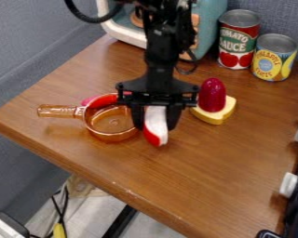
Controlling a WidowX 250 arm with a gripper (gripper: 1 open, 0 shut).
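Observation:
My gripper (155,110) is at the middle of the wooden table, shut on a white and red object (155,128), held upright just right of a translucent orange pan (112,127) with its handle pointing left. A pink item (92,99) shows behind the pan's handle. To my gripper's right, a dark red upright object (211,93) stands on or by a yellow piece (215,115).
A red can (237,42) and a yellow can (274,58) stand at the back right. A white and teal toy microwave (119,20) is behind the arm. A black stove-like unit (291,200) lines the right edge. The front table (201,186) is clear.

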